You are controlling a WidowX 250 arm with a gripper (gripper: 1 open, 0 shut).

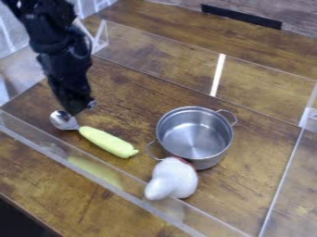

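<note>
My dark gripper point(72, 93) hangs at the left, blurred, above a small silver spoon-like object point(65, 120) on the wooden table. Its fingers look shut with nothing visible between them. A pale yellow corn-like piece point(107, 141) lies just right of the silver object. A steel pot point(196, 139) with two handles stands right of centre, and a white plush-like object point(173, 180) lies in front of it.
Clear low walls surround the work area on the wooden table point(148, 74). The back and middle of the table are mostly bare. A dark slotted strip point(247, 15) lies at the back right.
</note>
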